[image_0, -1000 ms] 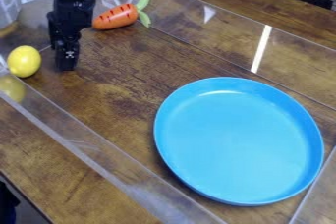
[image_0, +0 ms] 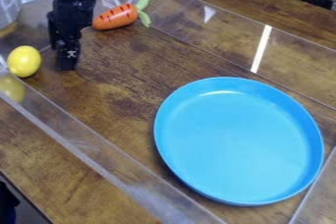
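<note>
My black gripper (image_0: pixel 67 52) reaches down from the top left to just above the wooden table, its fingertips low beside a yellow lemon-like object (image_0: pixel 24 60), which sits to its left. An orange toy carrot (image_0: pixel 116 16) with green leaves lies behind it, to the right. The gripper is open; whether anything small is between its dark fingers is hard to make out.
A large blue plate (image_0: pixel 238 140) takes up the right front. Clear transparent walls run along the left front, back and right edges of the area. The middle of the wooden table (image_0: pixel 144 71) is bare.
</note>
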